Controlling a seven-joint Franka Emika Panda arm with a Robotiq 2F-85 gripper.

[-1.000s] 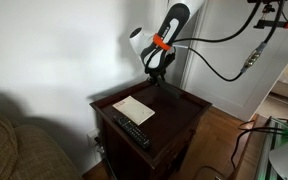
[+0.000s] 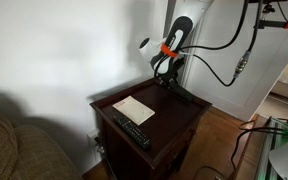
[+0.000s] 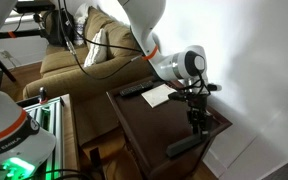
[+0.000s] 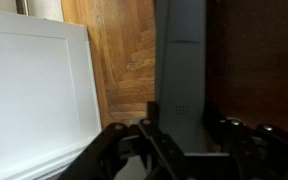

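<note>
A long dark remote-like object (image 3: 187, 146) is at the right end of the brown table top (image 3: 144, 125), close to its edge. My gripper (image 2: 169, 80) is shut on one end of it, at the side toward the wall. In the wrist view the object (image 4: 181, 60) runs as a grey, blurred bar away from the dark fingers at the bottom of the picture. Its gripped end is partly hidden there. Whether it touches the table or hangs just above it, I cannot tell.
A white sheet of paper (image 2: 134, 111) lies on the table's left part, with a black remote (image 2: 132, 131) along the left edge beside it. The middle of the table top is clear. A white wall stands behind, and wooden floor (image 4: 126, 45) shows beyond the table edge.
My arm has come lower and a little to the right over the last second. The dark object has shifted slightly right with the gripper. Paper and black remote have stayed put.
</note>
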